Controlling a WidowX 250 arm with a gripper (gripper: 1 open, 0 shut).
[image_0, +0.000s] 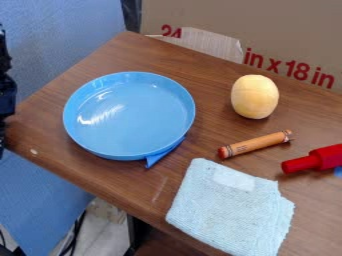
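Observation:
My gripper (6, 95) is a dark shape at the far left edge, mostly cut off by the frame, left of a blue plate (127, 110). Its fingers cannot be made out. A pale yellow round object (254, 96) sits at the back right. Below it lie an orange crayon-like cylinder (254, 144) and a red rolling-pin-like object (313, 160). A light blue cloth (230, 205) lies flat at the front right.
The wooden table (80, 170) has its left edge beside my gripper. A cardboard box (301, 35) stands along the back. Bare wood shows in the middle, between plate and crayon.

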